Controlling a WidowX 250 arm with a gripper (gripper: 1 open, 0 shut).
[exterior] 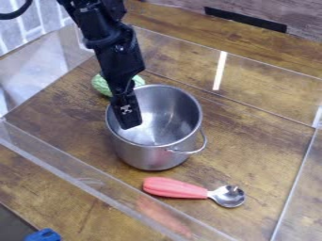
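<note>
My black gripper point(123, 102) reaches down from the top left to the left rim of a steel pot point(160, 141), its fingertips at or just inside that rim. Whether anything is between them I cannot tell. A green bumpy vegetable point(104, 81) lies behind the pot, partly hidden by the gripper. A spoon with a pink handle point(176, 187) lies in front of the pot.
The wooden surface point(258, 113) is clear to the right and at the lower left. Clear panels or strips cross the left and right sides. A blue object point(43, 234) sits at the bottom left corner.
</note>
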